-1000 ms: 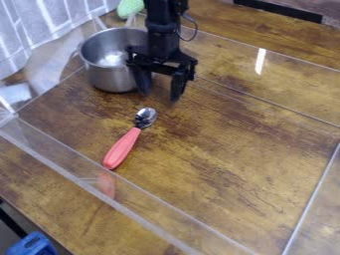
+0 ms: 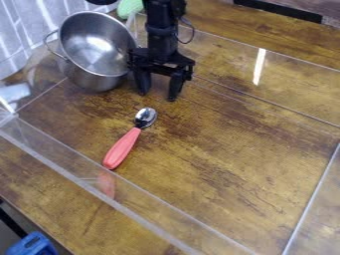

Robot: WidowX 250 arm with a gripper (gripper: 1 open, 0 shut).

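A steel pot is tipped on its side at the upper left, its hollow facing the viewer. The black gripper is low over the wooden surface, at the pot's right side; whether it grips the pot's rim or handle is hard to tell. A spoon with a pink handle lies below them, bowl end toward the gripper.
Clear plastic walls border the wooden area at the left, bottom and right. A green object is at the top behind the pot. A blue item sits at the bottom left corner. The middle and right of the surface are clear.
The pot has tilted further onto its side and moved left, its opening turning toward the viewer. The gripper has shifted slightly; the spoon has not moved.
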